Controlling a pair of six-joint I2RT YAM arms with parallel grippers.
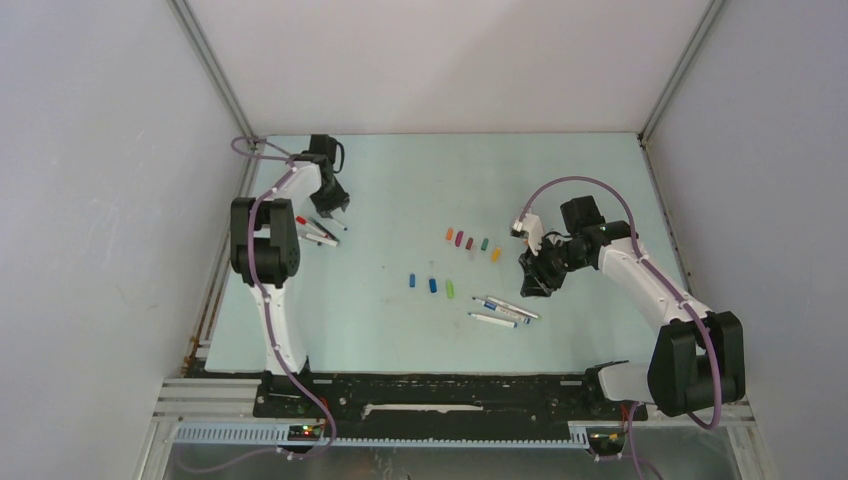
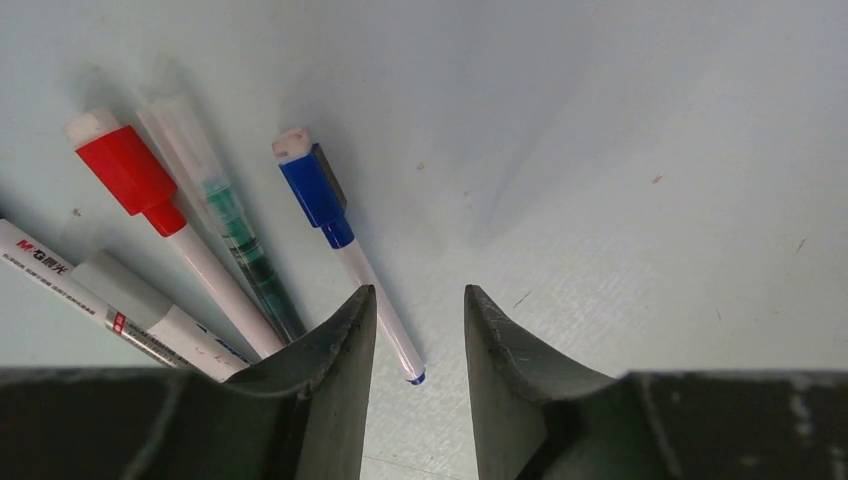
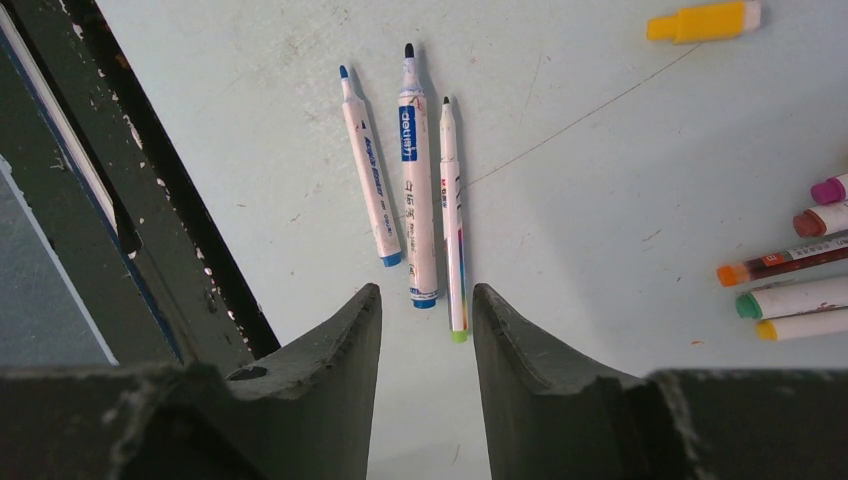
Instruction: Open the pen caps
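In the left wrist view a white pen with a blue cap [image 2: 314, 190] lies on the table, its lower barrel [image 2: 392, 320] showing in the gap of my left gripper, which is open. Beside it lie a red-capped pen [image 2: 165, 185], a pen with a clear cap and dark green barrel [image 2: 245, 240], and white pens [image 2: 165, 315]. My right gripper stands open. Ahead of it, three uncapped pens rest on the table: a slim one [image 3: 369, 170], a thicker one [image 3: 416, 190] and a thin one [image 3: 452, 200]. Neither gripper holds anything.
Loose caps are spread over the middle of the table, among them a green cap [image 1: 450, 289], a blue cap [image 1: 433, 286] and an orange cap [image 1: 449, 234]. A yellow cap [image 3: 703, 21] lies near several more pens [image 3: 805, 299]. The table's back middle is clear.
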